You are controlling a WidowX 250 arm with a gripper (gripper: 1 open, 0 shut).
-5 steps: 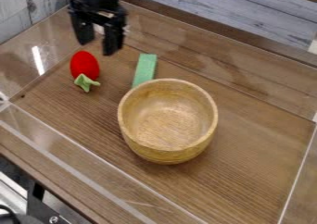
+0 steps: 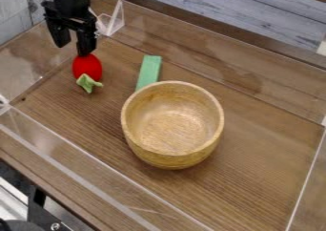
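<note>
My black gripper (image 2: 67, 33) hangs at the top left, open, just above and left of a red object (image 2: 87, 69) with a pale green leafy end (image 2: 88, 83), which looks like a toy strawberry or radish. A green rectangular block (image 2: 149, 72) lies to the right, and a large yellow bowl (image 2: 173, 128) stands below it.
The wooden table (image 2: 261, 101) is clear on the right and along the front. A pale rail or wall runs along the left side, and a clear plastic piece sits near the top behind the gripper.
The gripper has moved from above and right of the red object leftward to the upper left. The objects on the table look unmoved.
</note>
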